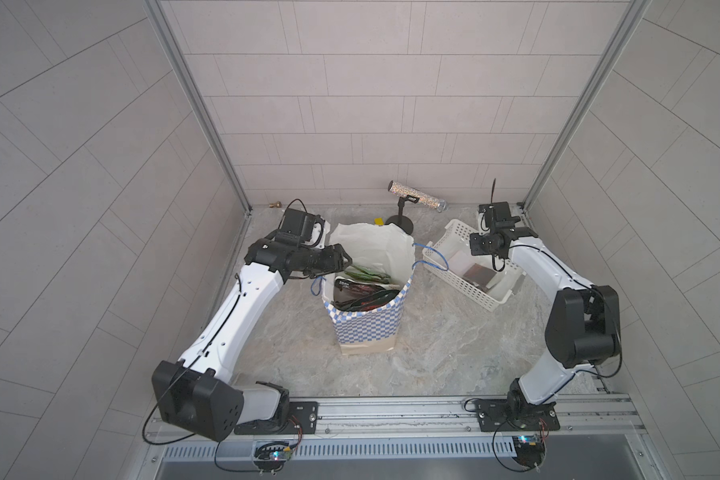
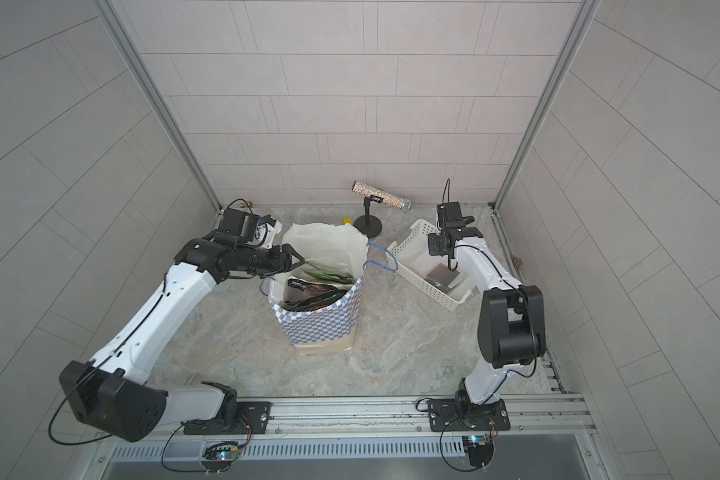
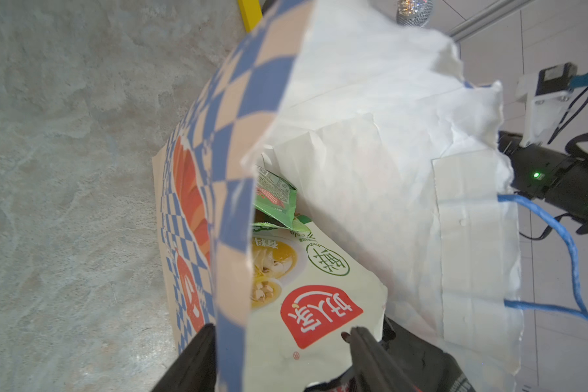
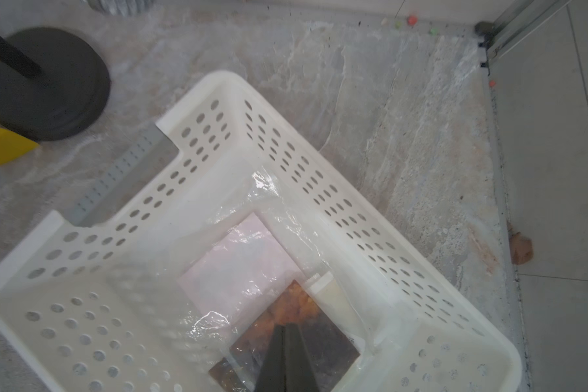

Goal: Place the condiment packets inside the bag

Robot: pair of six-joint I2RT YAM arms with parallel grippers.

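The blue-checked bag (image 1: 366,326) stands upright, mouth spread. Inside are several packets; in the left wrist view, a pale packet with a red label (image 3: 320,317) and a green packet (image 3: 274,196) show. My left gripper is open at the bag's mouth, its fingers apart on either side of the near rim. In the white basket (image 4: 398,241), a clear bag of condiment packets (image 4: 241,264) lies flat, a pink-white packet and a brown one visible through the film. My right gripper is shut above it, nothing between its fingers.
A black stand (image 1: 400,224) carrying a glittery cylinder (image 1: 417,196) is behind the bag, with a small yellow object (image 4: 3,143) at its base. Blue handle cord (image 1: 433,257) reaches out towards the basket. Table surface in front of bag and basket is clear.
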